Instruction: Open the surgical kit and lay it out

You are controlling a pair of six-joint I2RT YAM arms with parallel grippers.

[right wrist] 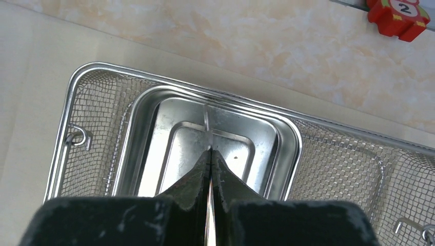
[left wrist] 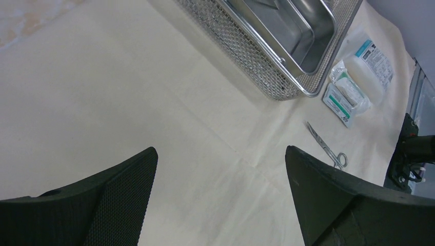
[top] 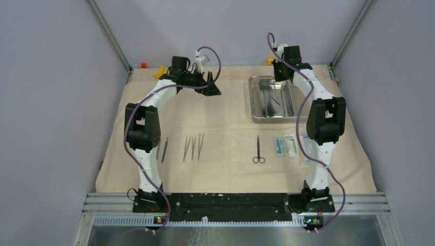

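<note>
In the top view my left gripper (top: 213,85) hangs open over bare cloth, left of the mesh basket (top: 253,108); nothing lies between its fingers. My right gripper is shut above the far part of the metal tray (right wrist: 295,148) inside that basket. A thin metal instrument (right wrist: 207,119) sticks out past its fingertips, with a bright sliver between the fingers; it looks gripped, its other end hidden by them. The top view shows a thin line of it (top: 275,99) over the tray. Scissors (top: 258,148) lie on the cloth.
Tweezer-like instruments (top: 193,147) lie in a row at the front left, with a slim dark one (top: 164,150) beside them. Sealed packets (top: 291,146) lie front right, partly under the right arm. The middle cloth (top: 225,133) is clear.
</note>
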